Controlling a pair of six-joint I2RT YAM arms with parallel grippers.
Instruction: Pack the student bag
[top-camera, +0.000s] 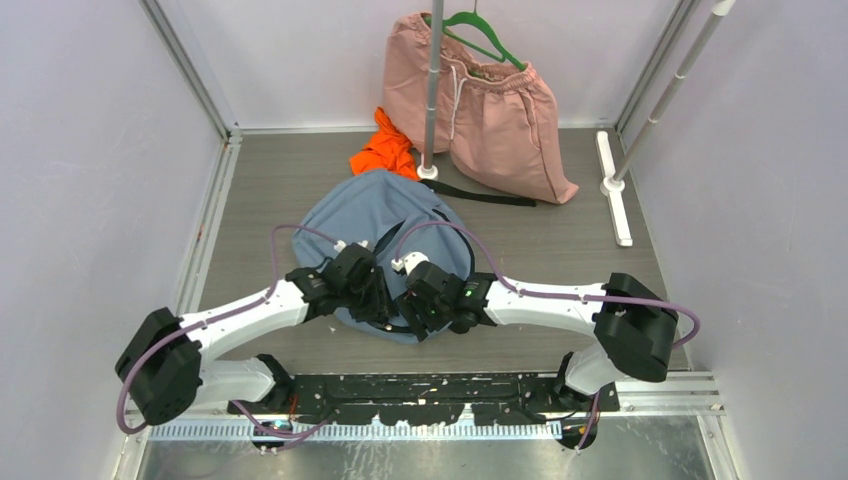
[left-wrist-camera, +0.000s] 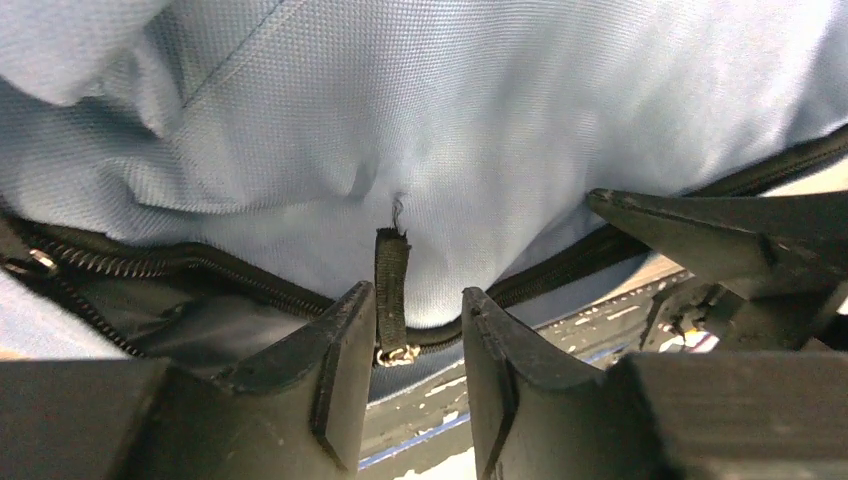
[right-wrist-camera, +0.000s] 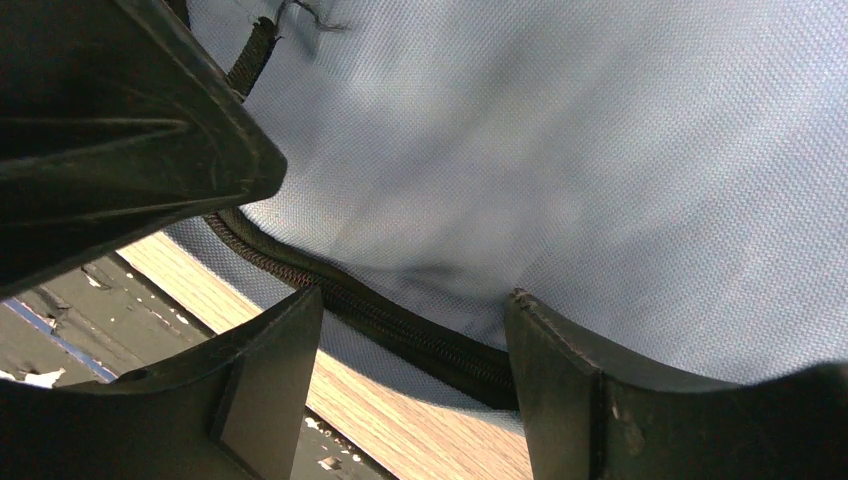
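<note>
A blue-grey bag (top-camera: 360, 205) lies flat on the table, its black zipper running along the near edge. In the left wrist view the zipper (left-wrist-camera: 265, 285) gapes at the left, and a black pull tab (left-wrist-camera: 391, 285) with a metal slider stands between the fingers of my left gripper, which is part open. My right gripper is also part open, over the bag's edge, with a stretch of zipper tape (right-wrist-camera: 410, 330) running between its fingertips. Whether those fingers touch the tape cannot be told. A black finger of the other arm shows in each wrist view.
A pair of pink drawstring shorts (top-camera: 510, 130) hangs on a green hanger (top-camera: 485, 35) at the back, behind a grey pole (top-camera: 433, 90). Orange cloth (top-camera: 383, 150) lies left of the pole. A black strap (top-camera: 480, 195) is behind the bag. Free table (top-camera: 570, 240) lies to the right.
</note>
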